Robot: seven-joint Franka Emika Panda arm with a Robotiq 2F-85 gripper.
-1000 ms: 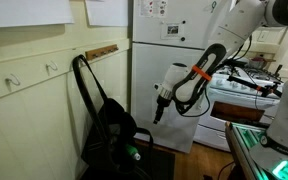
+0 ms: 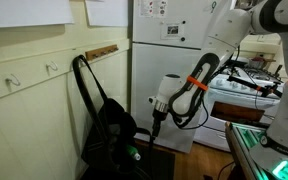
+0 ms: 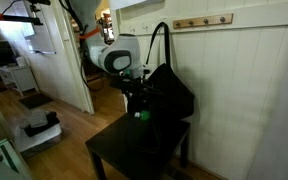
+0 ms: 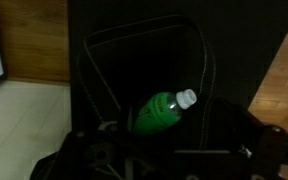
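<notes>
A green bottle (image 4: 156, 115) with a white cap (image 4: 186, 98) lies on its side on the black table (image 4: 134, 20) in the wrist view. In exterior view 1 that bottle (image 2: 134, 153) shows only as a small patch beside the black bag (image 2: 112, 125), and in exterior view 2 the bottle (image 3: 145, 115) is near the hand. My gripper (image 2: 155, 131) points downward above the table, apart from the bottle. Its dark fingers stand open in the wrist view, with the bottle beyond them; their tips are hard to make out.
Against the wall, the bag (image 3: 170, 95) rests on the table with its long strap upright. A thin strap loop (image 4: 144, 30) lies around the bottle. Wooden floor (image 4: 19, 115) surrounds the table, and a row of wall hooks (image 3: 204, 20) is above.
The arm has come down and slightly left in exterior view 1, bringing the gripper lower over the table. The bottle and bag look unmoved.
</notes>
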